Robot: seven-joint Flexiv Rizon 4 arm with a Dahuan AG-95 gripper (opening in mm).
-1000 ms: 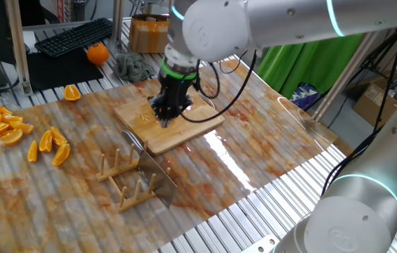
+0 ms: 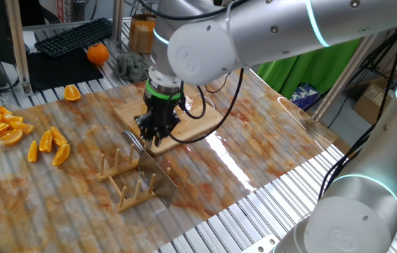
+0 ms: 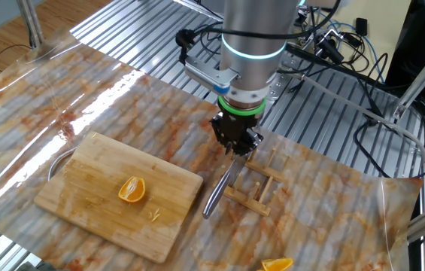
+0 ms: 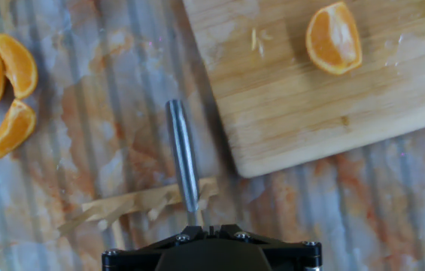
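Observation:
A knife with a silver handle (image 3: 215, 199) stands in a wooden peg rack (image 3: 260, 205); its broad blade (image 2: 157, 180) shows between the pegs in exterior view 1. My gripper (image 3: 236, 153) points down just above the rack, close to where handle and blade meet. In the wrist view the handle (image 4: 183, 154) runs up from behind the gripper's dark tips. Those tips look close together, but whether they are apart or touching is unclear. No contact with the knife can be made out. On the cutting board (image 3: 95, 203) lies an orange wedge (image 3: 132, 190).
Loose orange wedges (image 2: 46, 142) and a larger pile of pieces (image 2: 0, 126) lie left of the rack. A whole orange (image 2: 98, 53) sits farther back near a keyboard (image 2: 74, 37). The marbled sheet (image 2: 50, 211) in front of the rack is clear.
My gripper has come down and to the left in exterior view 1, from over the cutting board to the knife at the rack. The knife, rack and board have stayed in place.

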